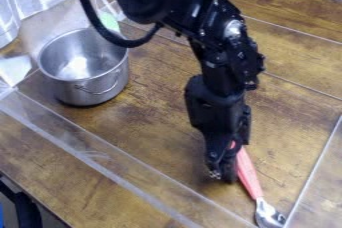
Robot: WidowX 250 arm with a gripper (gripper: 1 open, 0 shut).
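A pink-handled spoon (247, 177) with a metal bowl lies on the wooden table at the lower right, pointing toward the viewer. My black gripper (222, 167) is down at table level over the upper end of the pink handle, partly covering it. Whether its fingers are open or closed around the handle cannot be seen.
A steel pot (83, 72) stands at the upper left, beside a white item (14, 69) at the edge. Clear panels or strips run along the lower left and right of the table. The table's middle and back right are bare.
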